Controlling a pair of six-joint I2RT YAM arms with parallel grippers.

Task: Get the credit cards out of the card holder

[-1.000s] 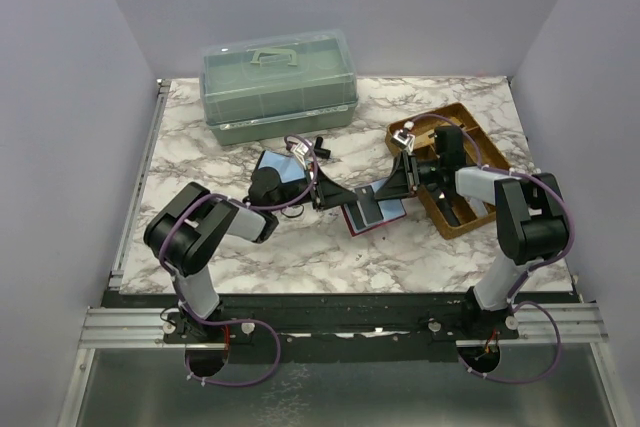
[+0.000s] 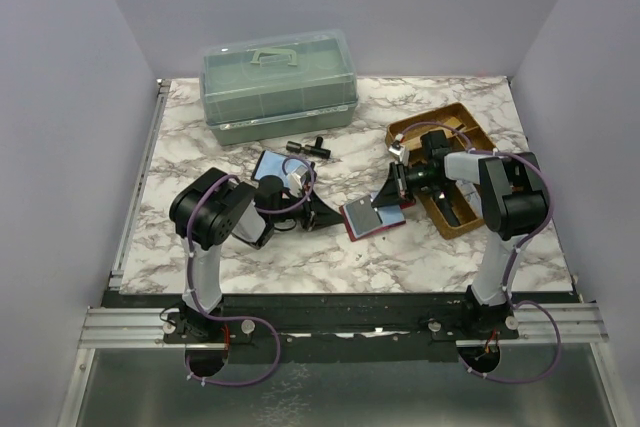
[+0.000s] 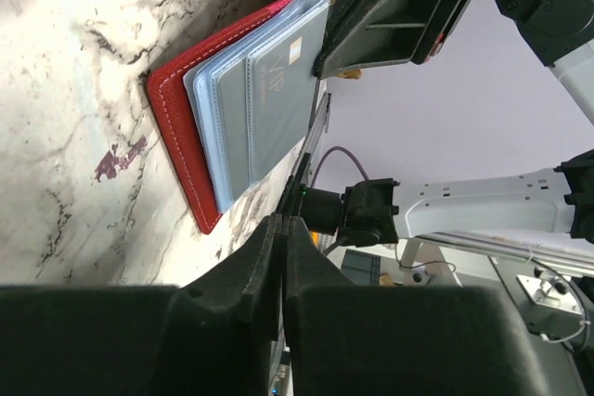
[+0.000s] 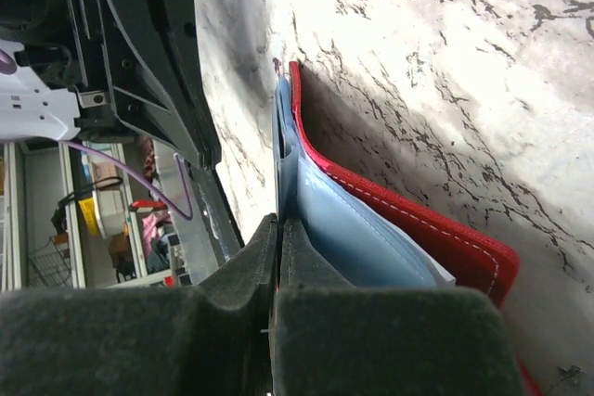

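The card holder [image 2: 362, 219], red with blue-grey plastic sleeves, lies open on the marble table between my grippers. Its top sleeve [image 3: 278, 99], printed with VIP lettering, faces up in the left wrist view. My left gripper [image 2: 330, 217] is just left of the holder; its fingertips appear close together before the red edge, and their exact gap is hard to tell. My right gripper [image 2: 390, 197] is shut at the holder's right part, its tips against the blue sleeves [image 4: 329, 220]; whether a thin sleeve is pinched between them is unclear.
A brown compartment tray [image 2: 450, 232] sits right, under my right arm. A clear green lidded box [image 2: 280, 97] stands at the back. A blue item [image 2: 270, 164] and a small black tool [image 2: 305, 150] lie behind my left gripper. The front table is clear.
My left gripper has drawn back down and left from the top of the card holder, uncovering more of it. The right arm has shifted slightly.
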